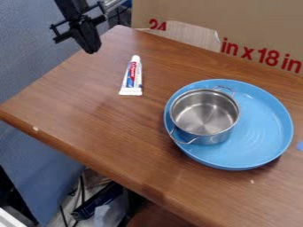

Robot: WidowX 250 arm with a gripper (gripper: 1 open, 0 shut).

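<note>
The black gripper (87, 41) hangs at the top left, above the far left edge of the table; its fingertips are too small and dark to tell whether they are open or shut. A toothpaste tube (131, 76) lies on the wooden table to the gripper's lower right, apart from it. A steel pot (205, 117) stands on a blue plate (261, 140) at the right.
A cardboard box (260, 27) stands along the back of the table (95, 133). The table's left and front left are clear. Beyond the left edge, the floor area holds dark items and bags.
</note>
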